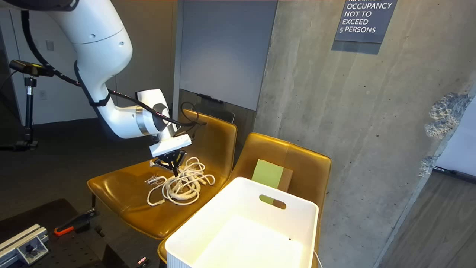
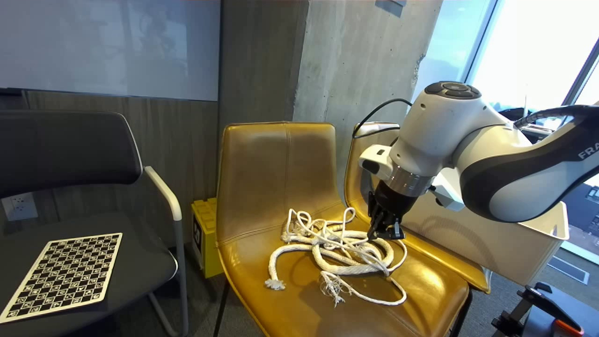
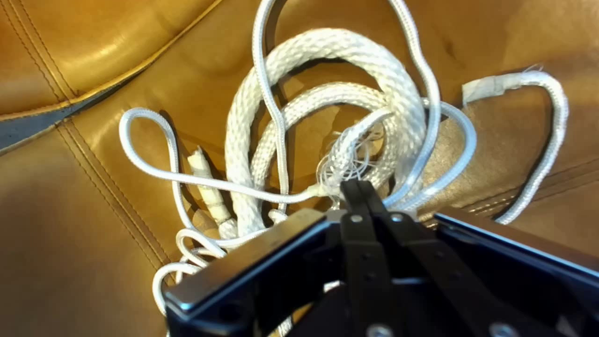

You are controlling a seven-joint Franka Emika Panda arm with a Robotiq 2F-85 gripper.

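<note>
A tangle of white rope (image 2: 351, 268), thick and thin, lies in loops on the seat of a tan chair (image 1: 129, 187). In the wrist view, a thick rope coil (image 3: 320, 45) rings the area ahead of the fingers. My gripper points down at the frayed rope end (image 3: 342, 160) inside that coil. Its two fingertips (image 3: 352, 190) look close together, side by side. They cover the rope behind them, so whether a strand is between them cannot be told. From outside, the gripper (image 1: 175, 173) is low over the pile, at or just above the rope.
On the neighbouring tan chair stands a large white bin (image 1: 285, 203), empty apart from a tiny dark speck. A green and brown block (image 1: 272, 174) leans on that chair's back. A black chair (image 2: 67, 163) holds a checkered board (image 2: 64, 275). The tan seat's front is clear.
</note>
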